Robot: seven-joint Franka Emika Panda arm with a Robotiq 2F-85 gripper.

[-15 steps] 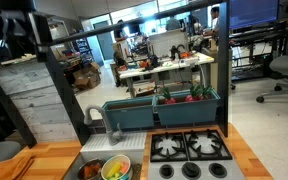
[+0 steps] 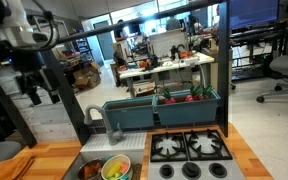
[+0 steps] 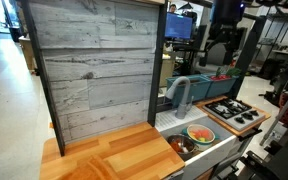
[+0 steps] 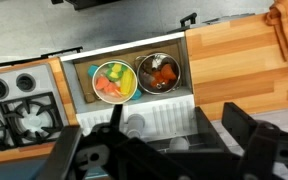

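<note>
My gripper (image 2: 44, 98) hangs open in the air, high above the left part of the counter, with nothing between its fingers. In the wrist view its two dark fingers (image 4: 104, 150) stand wide apart at the bottom. Below lies the sink (image 4: 81, 103), holding a light bowl (image 4: 99, 82) with orange, green and yellow pieces. Beside that bowl is a metal pot (image 4: 176, 75) with red and orange items inside. Exterior view 2 also shows the gripper (image 3: 222, 52) well above the bowl (image 3: 200, 133) and the pot (image 3: 182, 148), touching neither.
A stove (image 2: 189, 147) sits to the right of the sink, a faucet (image 2: 97, 118) behind it. Blue bins (image 2: 131, 113) line the back, one holding red and green produce. An orange cloth (image 4: 287, 25) lies on the wooden counter (image 4: 234, 65), otherwise mostly clear. A plank wall (image 3: 99, 85) rises behind.
Over the last second the gripper has come down from near the top left of exterior view 1. The bowl, pot and other counter items look unmoved.
</note>
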